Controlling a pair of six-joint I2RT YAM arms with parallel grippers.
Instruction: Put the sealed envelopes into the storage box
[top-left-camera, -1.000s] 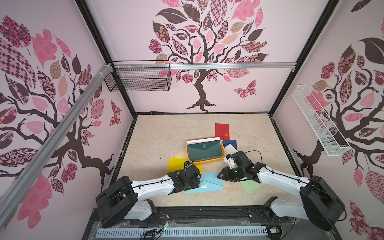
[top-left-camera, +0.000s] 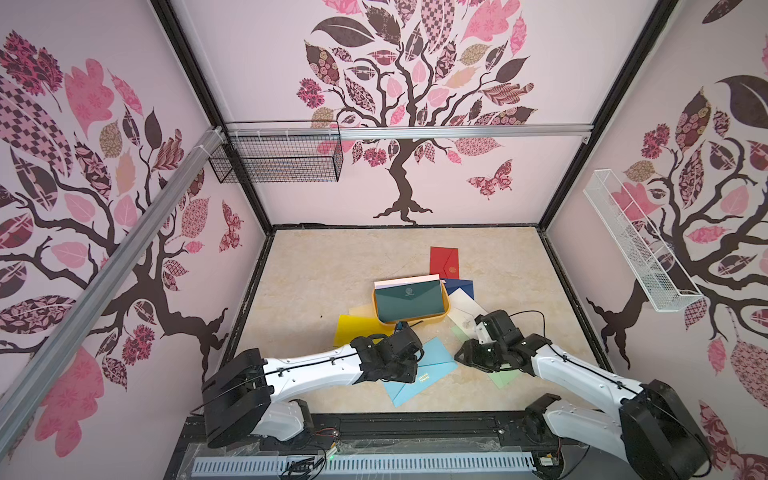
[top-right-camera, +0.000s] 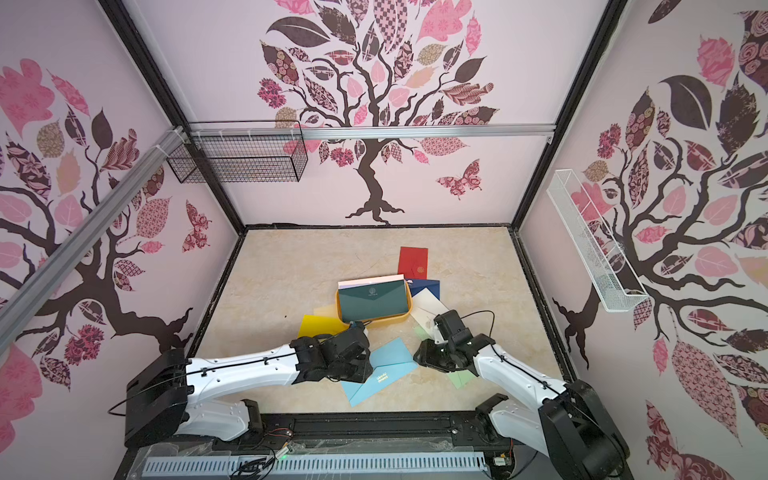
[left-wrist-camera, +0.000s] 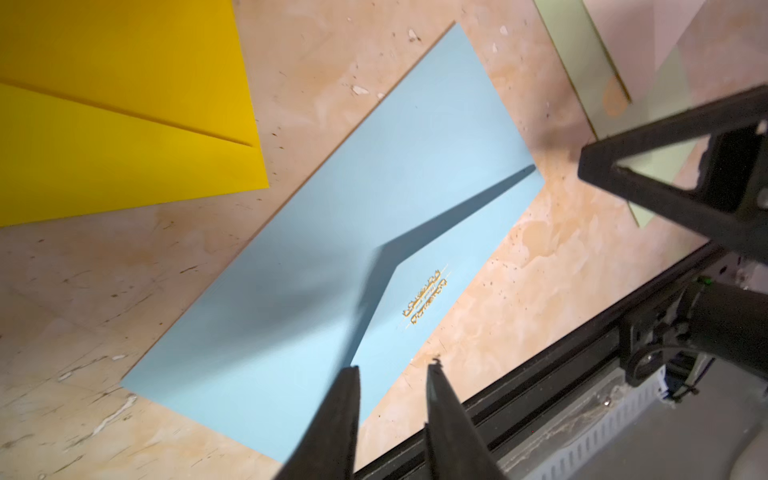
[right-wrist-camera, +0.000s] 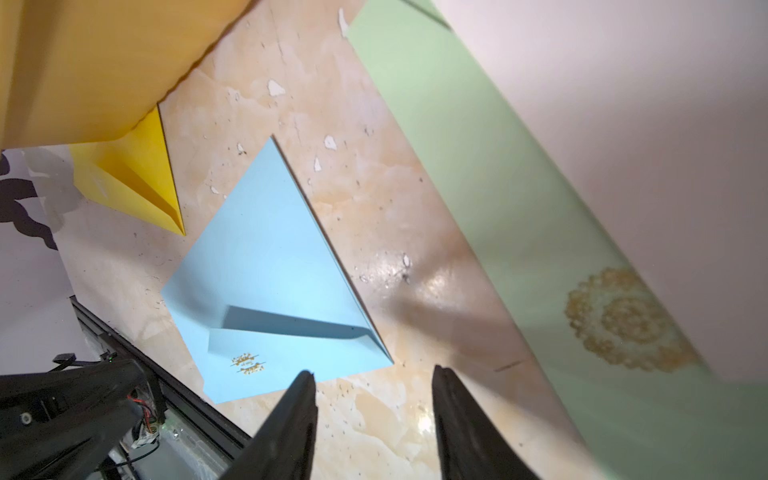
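Note:
The light blue envelope (left-wrist-camera: 320, 264) lies slanted on the table, its flap and gold print facing up. Over its near edge in the left wrist view stands my left gripper, partly open, nothing gripped between its fingers. My right gripper is open beyond the envelope's right corner, empty. The yellow storage box (top-left-camera: 412, 321) stands mid-table, holding a dark green envelope (top-left-camera: 409, 302) and paler ones behind it. Left of it lies a yellow envelope (top-left-camera: 352, 329). On the right, a cream envelope (right-wrist-camera: 640, 144) overlaps a light green one (right-wrist-camera: 480, 184).
Behind the box to the right lie a red envelope (top-left-camera: 444, 262) and a navy one (top-left-camera: 461, 286). Wire baskets hang on the walls: one black (top-left-camera: 280, 158), one white (top-left-camera: 644, 240). The table's back left is clear.
The light blue envelope has turned from level to slanted, right end farther back. My left gripper moved right. The right arm shifted a little right.

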